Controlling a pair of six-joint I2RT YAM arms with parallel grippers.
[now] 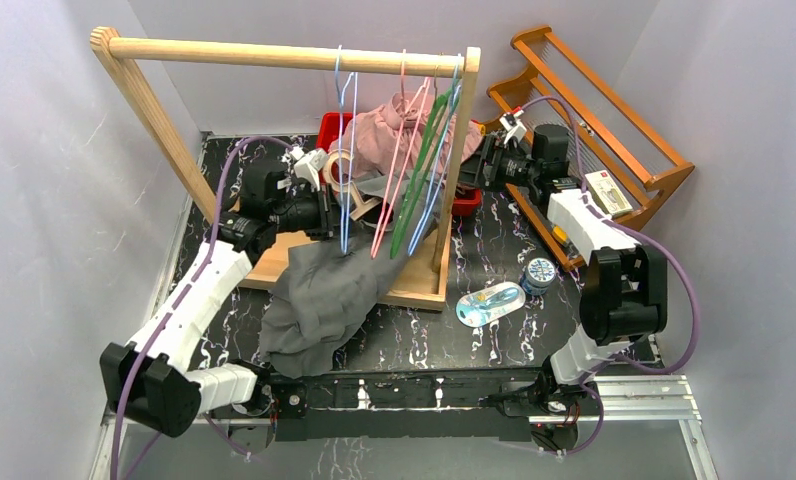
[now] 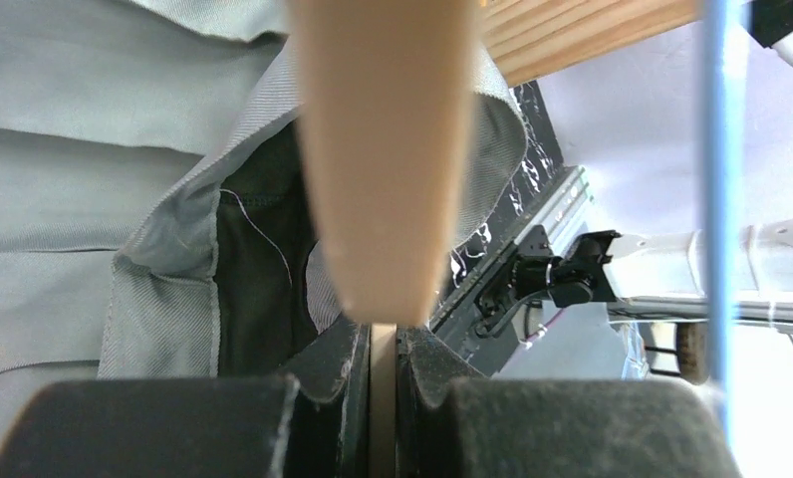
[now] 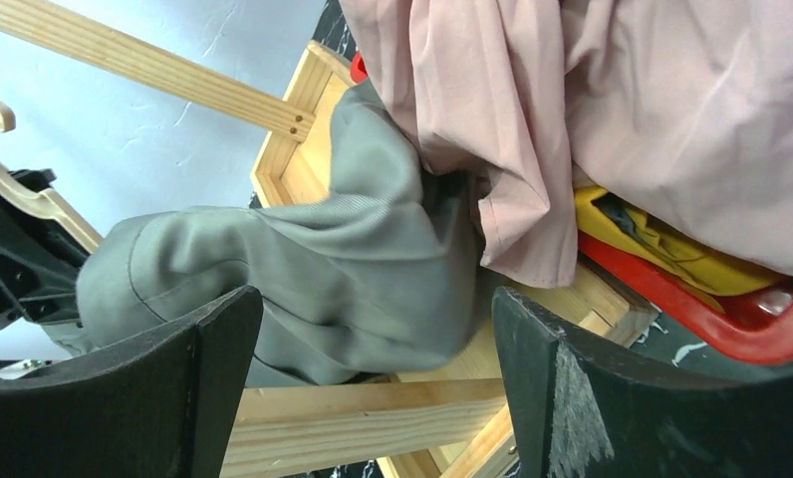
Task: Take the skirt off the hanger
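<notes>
A grey skirt (image 1: 324, 290) hangs draped over the front of the wooden rack, its waistband on a pale wooden hanger (image 1: 342, 172). My left gripper (image 1: 326, 212) is shut on that hanger. Close up in the left wrist view, the hanger (image 2: 385, 159) runs into the gripper, with folds of skirt (image 2: 54, 219) beside it. Towards the back right, my right gripper (image 1: 477, 165) stands open by the rack's post. Through its view the grey skirt (image 3: 363, 269) spreads beyond the separated fingers (image 3: 542, 349), and the hanger's hook (image 3: 49, 204) shows at left.
Blue, pink and green hangers (image 1: 419, 180) dangle from the rack's bar (image 1: 264, 55) between the arms. Pink cloth (image 1: 384, 135) fills a red basket (image 1: 464, 203) behind. A jar (image 1: 538, 276) and a blister pack (image 1: 490, 304) lie at front right. An orange rack (image 1: 594, 110) stands back right.
</notes>
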